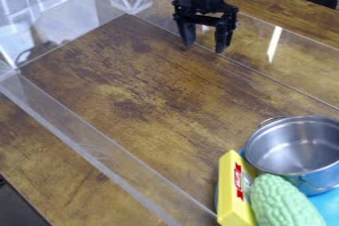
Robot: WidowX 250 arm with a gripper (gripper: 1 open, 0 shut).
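Note:
My black gripper (205, 34) hangs at the top centre of the camera view, its two fingers pointing down and apart, open, with nothing visible between them. Below it the brown wooden table (133, 101) is bare. At the lower right a steel pot (294, 151) sits on a blue object, beside a yellow box (232, 185) with a red label and a light green bumpy object (282, 205).
Clear plastic walls (93, 161) border the workspace on the left, back and right. The middle of the table is free. The pot, box and green object crowd the lower right corner.

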